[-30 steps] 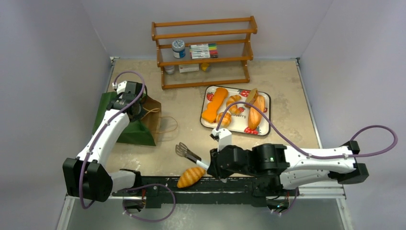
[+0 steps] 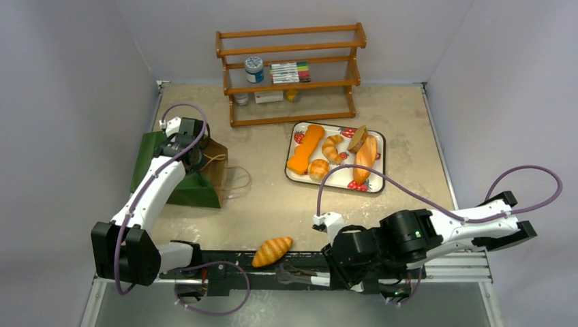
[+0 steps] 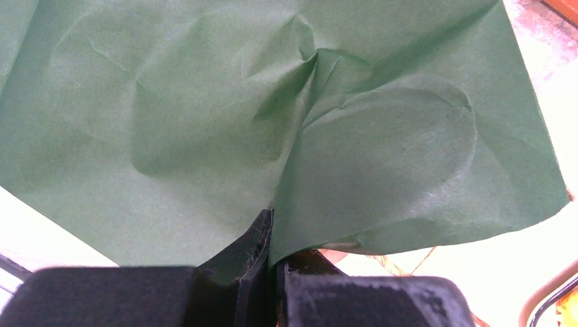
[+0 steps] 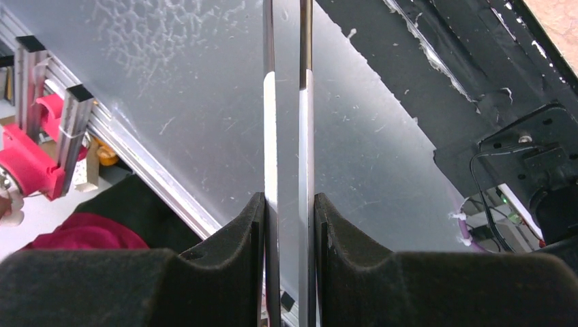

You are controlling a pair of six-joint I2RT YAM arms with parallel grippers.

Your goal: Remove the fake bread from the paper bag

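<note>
The green paper bag lies at the left of the table, its brown mouth facing right. My left gripper is shut on the bag's creased green paper; the arm hides part of the bag in the top view. One striped bread lies at the table's front edge, outside the bag. My right gripper is just to the right of that bread, beyond the edge. In the right wrist view its fingers stand part open, with a pair of metal tongs held between them. The bag's inside is mostly hidden.
A strawberry-patterned tray at centre right holds several fake breads. Behind it stands a wooden rack with a jar and markers. A twine handle sticks out from the bag. Between bag and tray the table is clear.
My right gripper has moved from over the table, behind the loose bread, towards the front and right, past the edge. The bread has not moved. My left arm and the bag have barely shifted.
</note>
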